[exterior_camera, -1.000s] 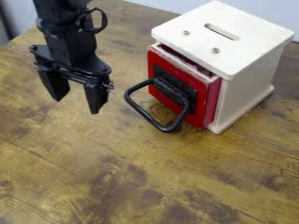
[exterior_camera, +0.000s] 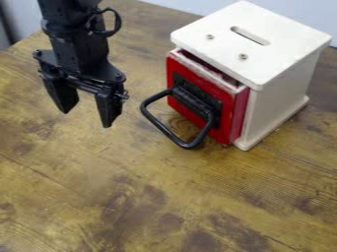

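My black gripper hangs at the upper left with its two fingers spread open and nothing between them. To its right stands a white wooden box with a slot and screws on top. Its red front door carries a black looped handle, which sticks out toward the gripper and low over the table. The gripper is apart from the handle, to its left.
The wooden table is clear across the front and left. A pale wall shows at the back edges.
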